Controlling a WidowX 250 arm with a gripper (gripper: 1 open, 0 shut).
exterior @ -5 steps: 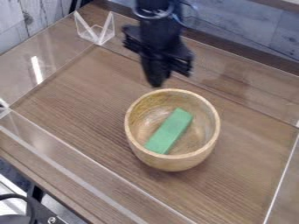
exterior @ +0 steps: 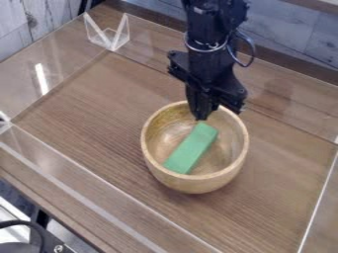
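A dark robot arm reaches down from the top of the view, its gripper (exterior: 201, 107) shut just above the back rim of a beige bowl (exterior: 165, 173). Nothing shows between the fingers. Inside the bowl lies a green block (exterior: 192, 148), tilted diagonally, below the gripper tip.
The wooden table (exterior: 82, 124) is clear left and right of the bowl. Clear plastic pieces stand at the upper left and left edge. Dark cable shows at the bottom left corner.
The arm has moved down and toward the viewer, bringing the gripper to the bowl's back rim. The bowl and green block look unchanged.
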